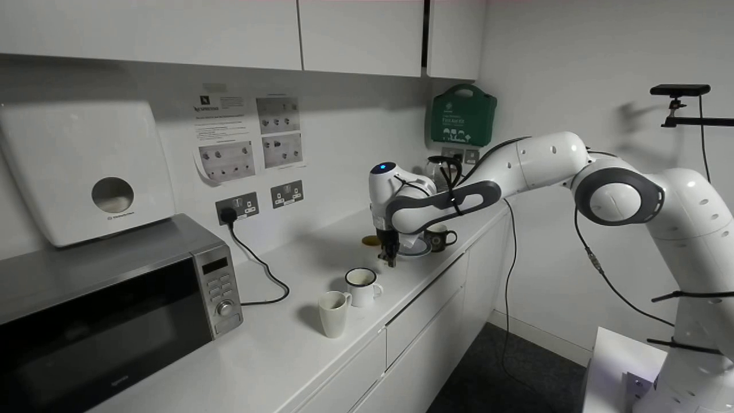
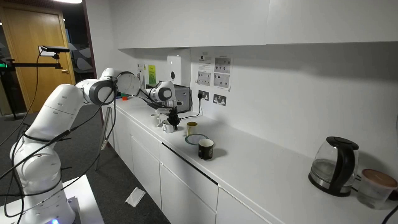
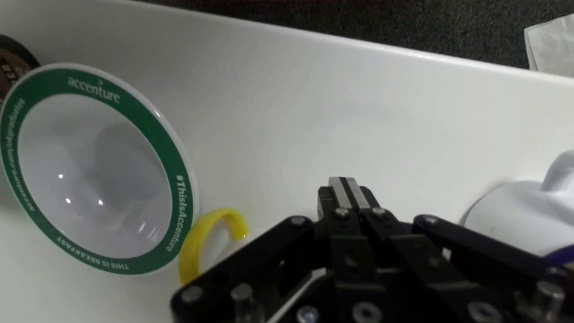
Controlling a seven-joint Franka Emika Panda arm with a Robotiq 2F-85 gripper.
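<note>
My gripper is shut, with nothing showing between its fingertips. It hangs low over the counter, between a yellow mug (image 2: 192,129) and a white mug with a dark rim (image 1: 362,293). In the wrist view, a curved yellow part of the yellow mug (image 3: 194,245) shows left of the fingers; the rest is hidden behind the gripper. The white mug (image 3: 516,218) lies right of the fingers, cut off by the edge. A white bowl with a green printed rim (image 3: 183,210) fills the left side. Beyond it stands a dark mug (image 2: 205,150).
A tall pale mug (image 1: 334,318) stands beside the dark-rimmed one, and a microwave (image 1: 220,289) is at the left. A glass kettle (image 2: 333,166) and a lidded tub (image 2: 376,189) stand side by side, well apart from the mugs. The counter (image 2: 253,168) between the dark mug and kettle is clear.
</note>
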